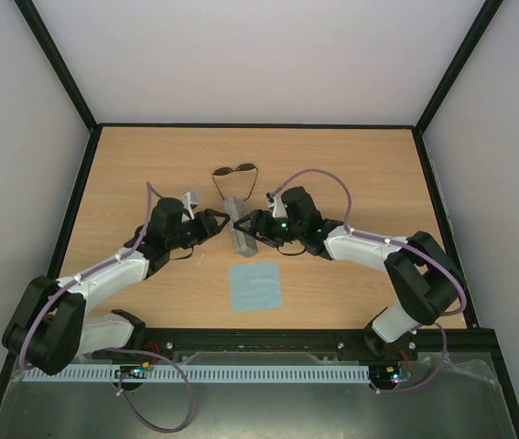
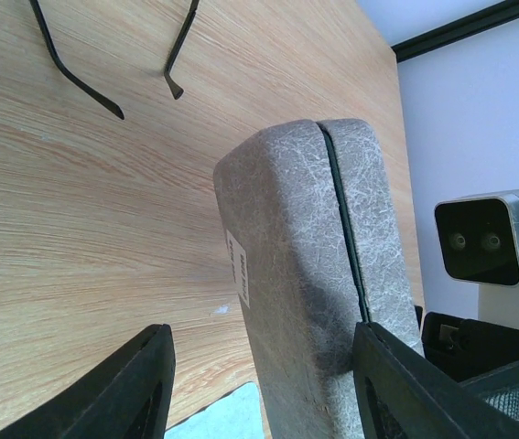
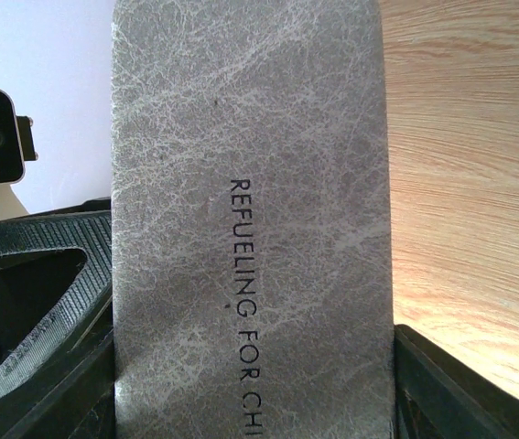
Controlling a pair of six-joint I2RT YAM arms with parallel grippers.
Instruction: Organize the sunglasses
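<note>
A grey sunglasses case (image 1: 241,233) with printed lettering is held in the air above the middle of the table. My right gripper (image 1: 244,224) is shut on it, and the case (image 3: 254,210) fills the space between the two fingers in the right wrist view. At the case's left side is my left gripper (image 1: 225,219), its fingers spread apart. One left finger (image 2: 383,375) overlaps the case (image 2: 300,229) in the left wrist view; the other finger stands clear of it. Dark sunglasses (image 1: 235,169) lie behind the case, arms unfolded toward it.
A light blue cloth (image 1: 255,286) lies flat on the table in front of the case. Bare wood (image 1: 360,165) is open at the back right and far left. The two grippers are very close together.
</note>
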